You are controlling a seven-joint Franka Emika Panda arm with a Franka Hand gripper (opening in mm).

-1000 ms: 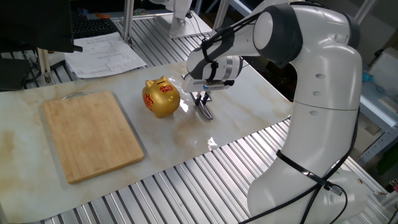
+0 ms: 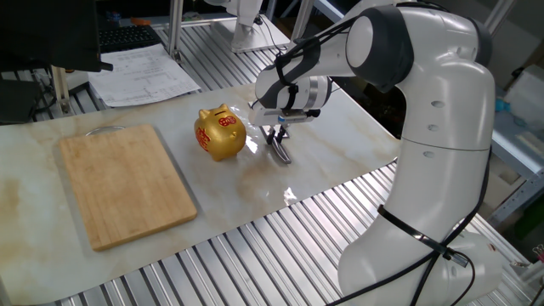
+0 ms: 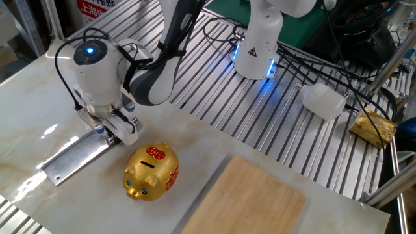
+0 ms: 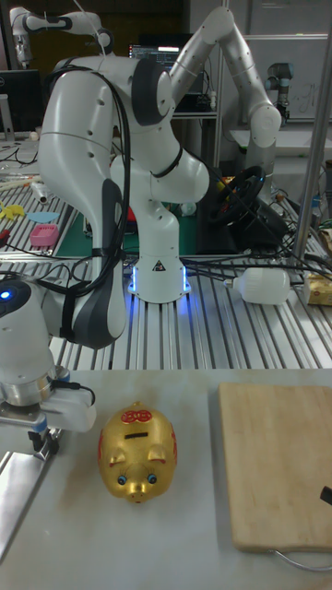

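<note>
A long metal piece, like a flat blade (image 3: 77, 158) with a small hole near its far end, extends from under my gripper (image 3: 117, 135). In exterior view 1 its curved, shiny handle-like end (image 2: 280, 153) shows below the gripper (image 2: 276, 136), whose fingers are down at it. Whether they are closed on it is too small to tell, as is whether the piece touches the table. Beside it stands a golden piggy bank (image 2: 220, 133) with red markings, upright and apart from the gripper. In exterior view 3 the blade (image 4: 17, 500) is cut off by the left edge.
A wooden cutting board (image 2: 127, 187) lies flat on the marbled tabletop (image 2: 242, 191), with the piggy bank (image 4: 137, 457) between it and the gripper. Papers (image 2: 140, 76) lie behind. A white bulb-shaped object (image 3: 323, 101) and a gold box (image 3: 374, 128) rest on the slatted metal surface.
</note>
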